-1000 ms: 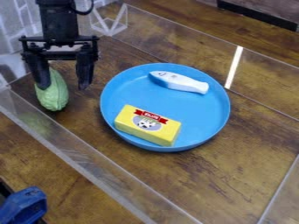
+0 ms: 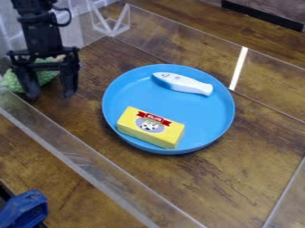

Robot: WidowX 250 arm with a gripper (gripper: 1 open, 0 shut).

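Note:
My black gripper [image 2: 43, 69] is at the upper left, low over the wooden surface, its fingers apart around or over a green leafy object [image 2: 12, 81], which is mostly hidden behind it. Whether the fingers touch it I cannot tell. To the right lies a round blue plate [image 2: 202, 125] holding a yellow butter box [image 2: 150, 126] and a white fish-like object [image 2: 181, 84].
A clear plastic wall [image 2: 84, 147] runs diagonally along the left and front. A blue object [image 2: 21, 212] lies at the bottom left. The wooden surface right of the plate is clear.
My gripper has moved left, away from the plate, and the green object now shows further left and higher in view, mostly behind the gripper. The plate and its contents are unchanged.

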